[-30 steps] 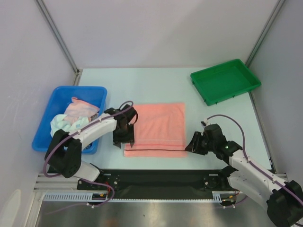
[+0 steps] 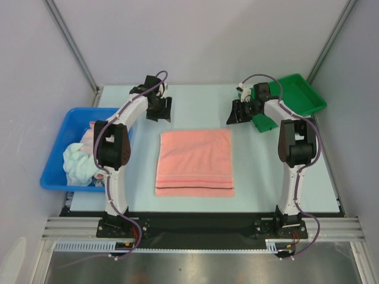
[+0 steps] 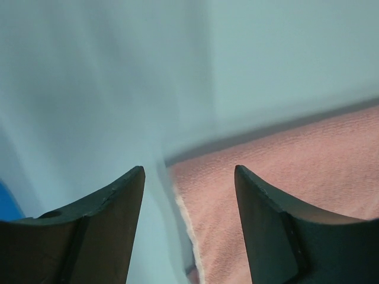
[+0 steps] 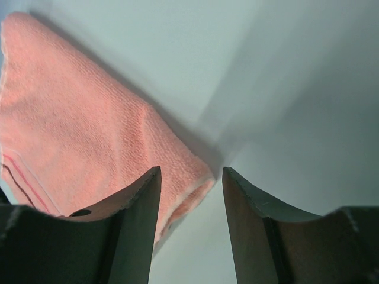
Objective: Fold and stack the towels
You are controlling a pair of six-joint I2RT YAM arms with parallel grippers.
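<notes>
A pink towel (image 2: 195, 155) lies flat on the white table, doubled over, with a dark stripe near its front edge. Beyond its far left corner, my left gripper (image 2: 159, 118) is open and empty. In the left wrist view that corner of the towel (image 3: 207, 183) shows below and between the spread fingers. My right gripper (image 2: 232, 121) also stands open, just past the far right corner. The right wrist view has the towel's corner (image 4: 198, 177) near the gap between the fingertips, its layers slightly parted.
At the left, a blue bin (image 2: 74, 124) holds crumpled towels, one pale mint (image 2: 77, 164) and one pink. An empty green tray (image 2: 299, 94) sits at the back right, partly behind the right arm. Table space behind the towel is clear.
Both arms have moved from the towel's front corners to just past its far corners, away from the front edge. The towel looks the same.
</notes>
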